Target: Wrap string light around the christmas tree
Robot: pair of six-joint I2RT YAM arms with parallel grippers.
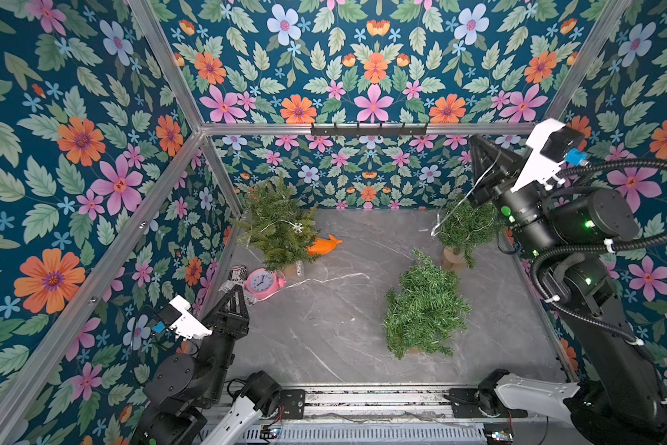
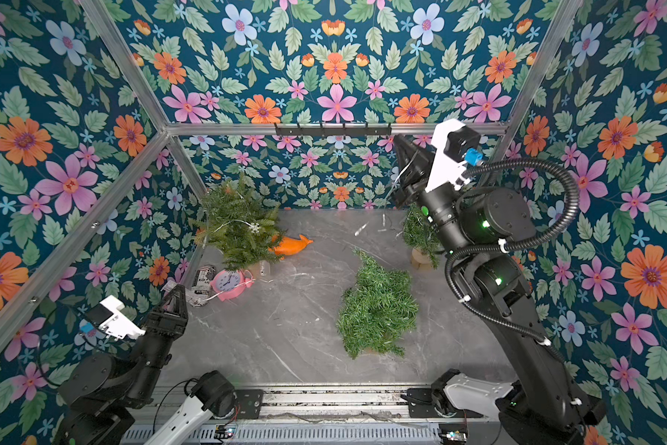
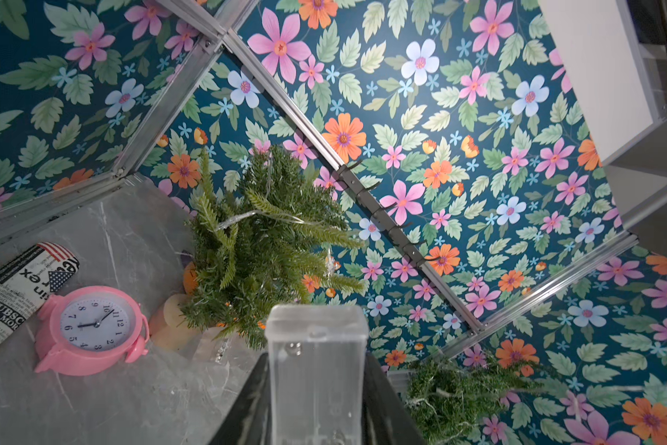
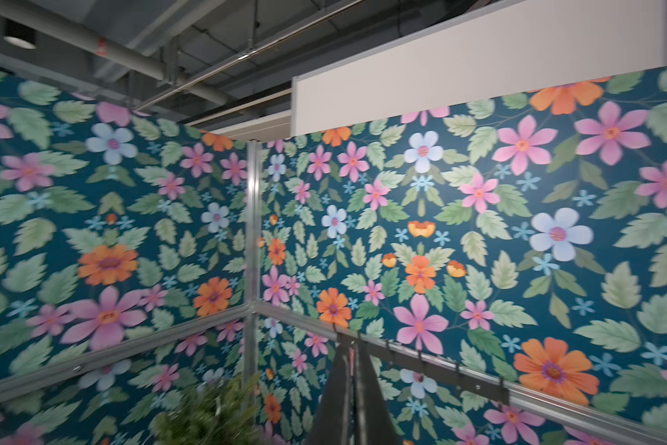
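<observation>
White string light [image 1: 463, 200] hangs from my right gripper, whose fingers are pressed together in the right wrist view. More of the string [image 1: 326, 280] trails over the table from near the pink clock. Between the fingers of my left gripper sits a clear plastic case [image 3: 317, 400], held level at front left. Three green trees stand on the table: one at back left [image 1: 274, 226] with some white string on it, one at front centre [image 1: 426, 307], one at back right [image 1: 468, 226]. The string's ends are hard to see.
A pink alarm clock [image 3: 96, 326] and a paper-wrapped bundle [image 3: 18, 296] lie by the left wall. An orange whale [image 1: 323, 244] is beside the back left tree. Table room [image 1: 326, 326] is clear left of the front tree.
</observation>
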